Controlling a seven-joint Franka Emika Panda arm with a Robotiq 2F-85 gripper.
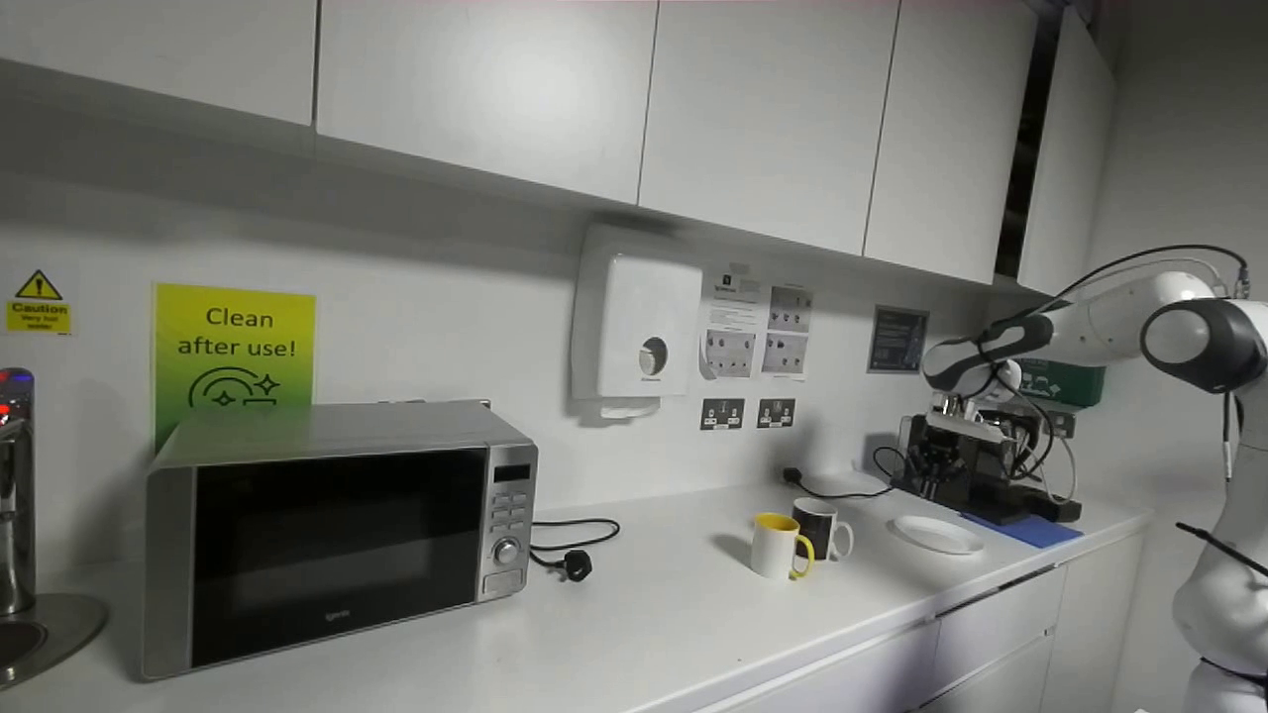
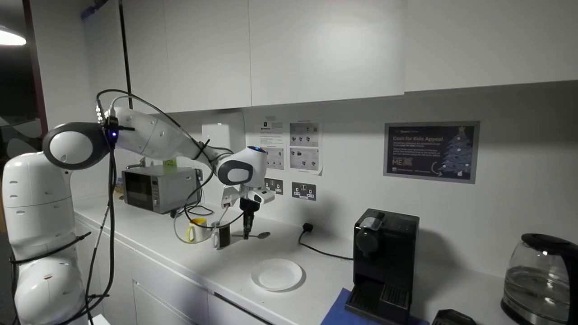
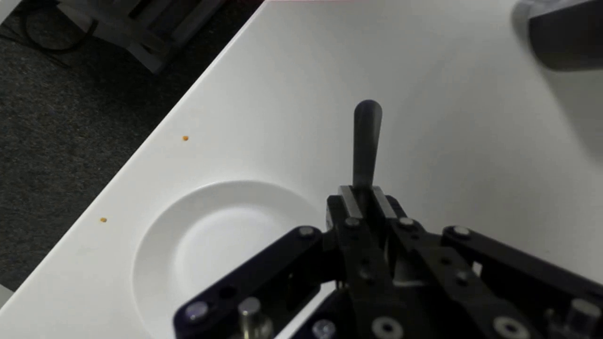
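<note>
My gripper is shut on a metal spoon (image 3: pixel 367 133). In the wrist view the spoon's slim handle sticks out beyond the fingertips, while the rest is hidden by the gripper. Exterior view 2 shows the spoon (image 2: pixel 263 235) lying crosswise in the gripper (image 2: pixel 247 236), its bowl on the right, above the worktop. A white plate (image 3: pixel 161 237) lies empty on the counter, partly covered by the gripper in the wrist view. In exterior view 1 the gripper (image 1: pixel 935 481) hangs behind the plate (image 1: pixel 939 536), with the spoon not discernible there.
A black-and-white mug (image 1: pixel 815 531) and a yellow-lined white mug (image 1: pixel 774 549) stand close together. The coffee machine (image 2: pixel 385 260) stands by a blue mat (image 2: pixel 338 308), and a plug cable (image 2: pixel 325 252) lies near the wall. Counter space (image 1: pixel 666 618) beside the microwave (image 1: pixel 339 541) is free.
</note>
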